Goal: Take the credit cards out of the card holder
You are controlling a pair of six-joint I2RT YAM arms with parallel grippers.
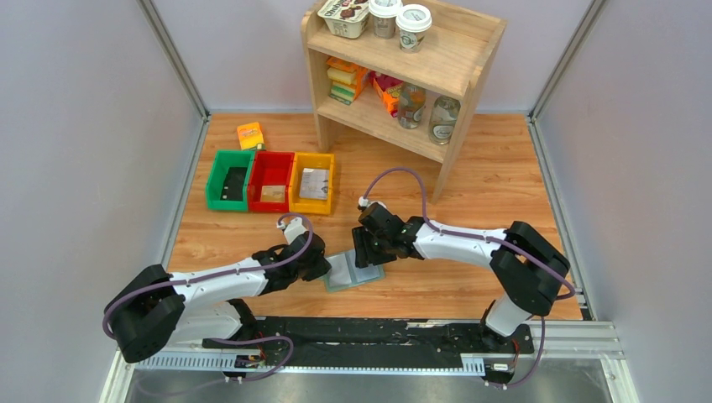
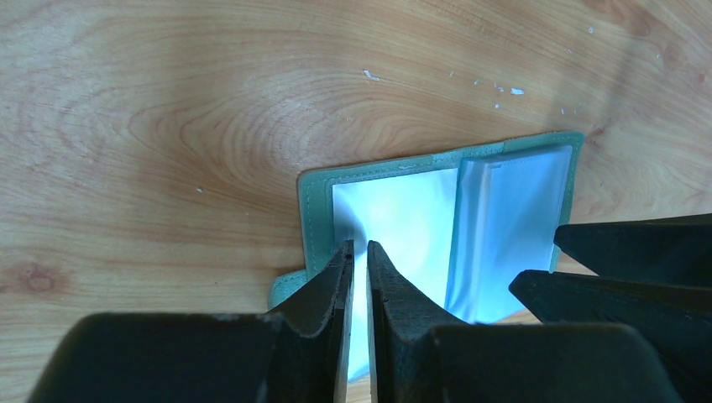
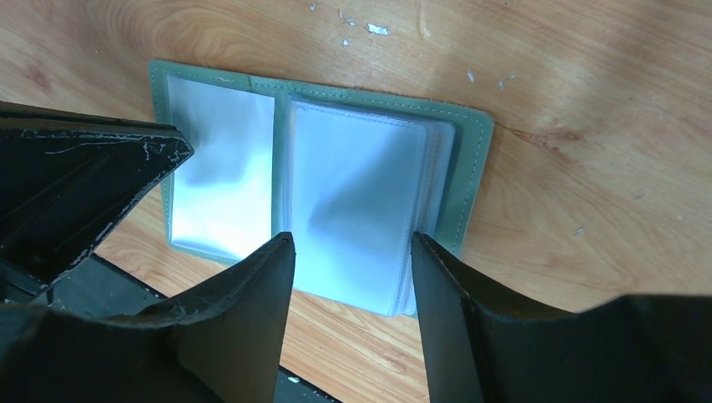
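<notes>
The card holder (image 1: 339,270) lies open and flat on the wood table, green with pale plastic sleeves, the thicker sleeve stack (image 3: 353,201) on its right side. My left gripper has its fingertips close together over the left panel's edge, nothing visible between them. My right gripper is part open over the thicker sleeve, one fingertip at that stack's right edge; whether it touches cannot be told. Individual cards cannot be made out.
Green, red and yellow bins (image 1: 305,203) sit behind the left arm. A wooden shelf (image 1: 395,59) with cups, bottles and packets stands at the back. Bare table lies at either side.
</notes>
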